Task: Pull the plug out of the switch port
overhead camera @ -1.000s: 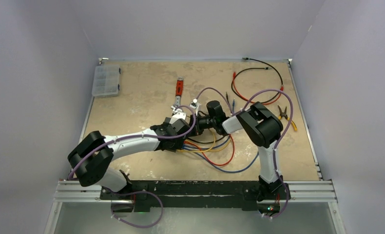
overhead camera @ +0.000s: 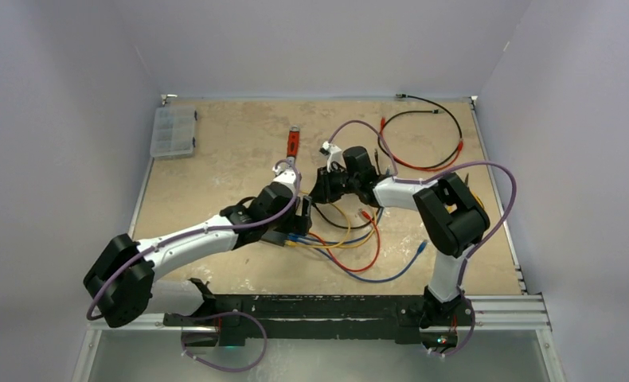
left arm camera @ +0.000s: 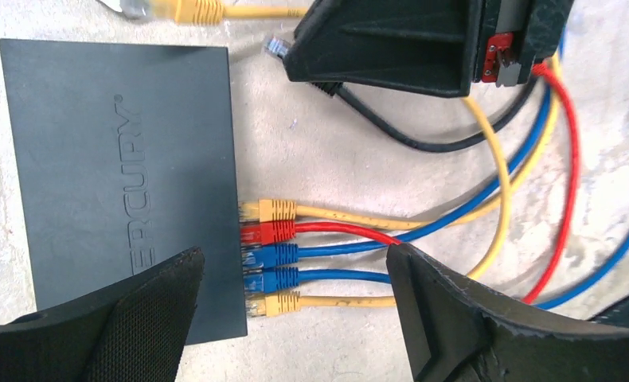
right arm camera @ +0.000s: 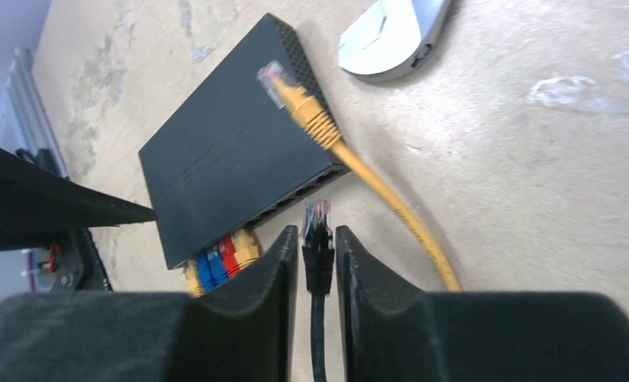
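Note:
In the left wrist view a flat black switch (left arm camera: 80,199) lies with several yellow, red and blue plugs (left arm camera: 275,232) seated along its right edge. My left gripper stands part open above that edge, nothing held. Beyond it, a black cable's plug (left arm camera: 278,48) is clear of the switch, at the tips of my right gripper. In the right wrist view this plug (right arm camera: 318,247) sits between the fingertips of my right gripper, part open with slim gaps at either side. A loose yellow plug (right arm camera: 303,107) overlaps the switch in that view.
Cables (overhead camera: 351,247) tangle to the right of the switch. A red-handled tool (overhead camera: 293,143) lies behind my arms, a clear box (overhead camera: 173,131) at back left, coiled red and black cables (overhead camera: 423,167) at back right. The left table area is free.
My left arm has drawn back leftward, uncovering part of the switch and its plugs. My right arm has shifted slightly right, its elbow moving toward the pliers and covering them.

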